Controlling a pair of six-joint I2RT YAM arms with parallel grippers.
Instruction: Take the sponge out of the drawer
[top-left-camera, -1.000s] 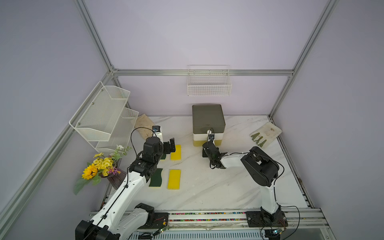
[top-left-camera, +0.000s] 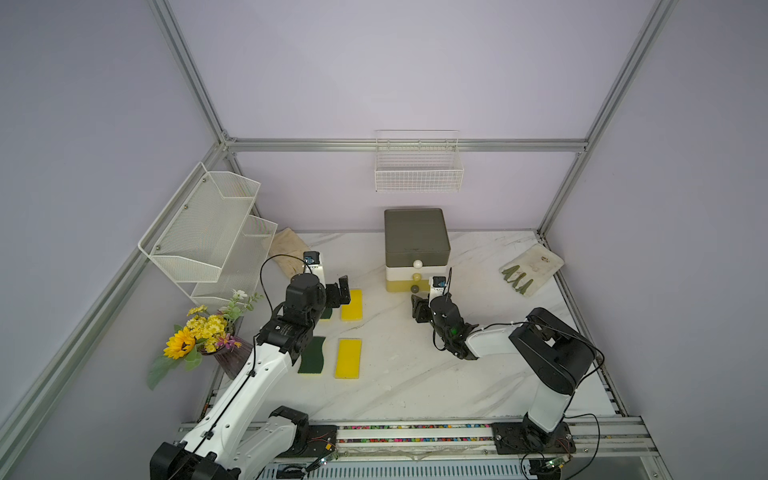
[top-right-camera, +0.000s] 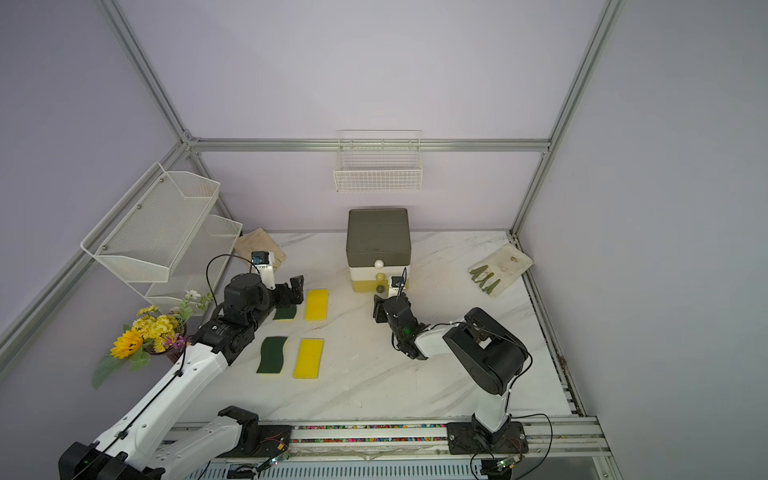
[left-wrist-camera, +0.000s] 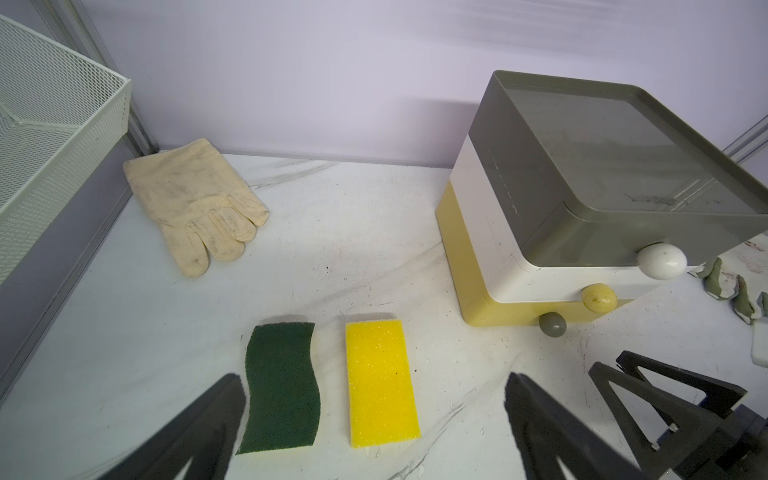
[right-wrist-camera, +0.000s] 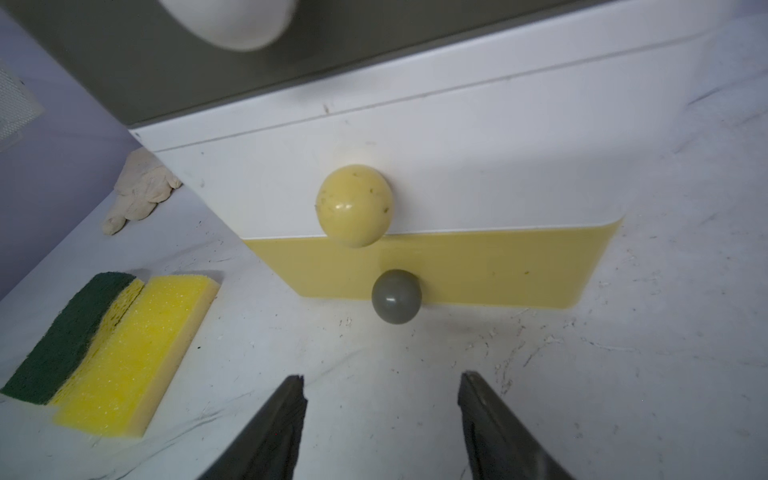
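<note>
All drawers of the drawer box (top-left-camera: 417, 233) are shut: a grey top one, a white middle and a yellow bottom one. Their round knobs are a white knob (left-wrist-camera: 661, 261), a yellow knob (right-wrist-camera: 354, 205) and a grey knob (right-wrist-camera: 397, 296). In front of the box my right gripper stands open, empty, below and short of the grey knob. My left gripper is open too, above the left of the table. Under it lie a dark green sponge (left-wrist-camera: 281, 388) and a yellow sponge (left-wrist-camera: 382, 384); two more sponges lie nearer the front.
A flower vase (top-left-camera: 232, 357) and white mesh shelves (top-left-camera: 201, 232) stand at the left. One beige glove (left-wrist-camera: 196, 204) lies at the back left, another glove (top-left-camera: 532, 268) at the right. A wire basket (top-left-camera: 418, 169) hangs on the back wall. The front middle table is bare.
My right arm has drawn back from the drawer box, toward the front and right, uncovering the knobs. The left arm, the sponges and the box have stayed where they were.
</note>
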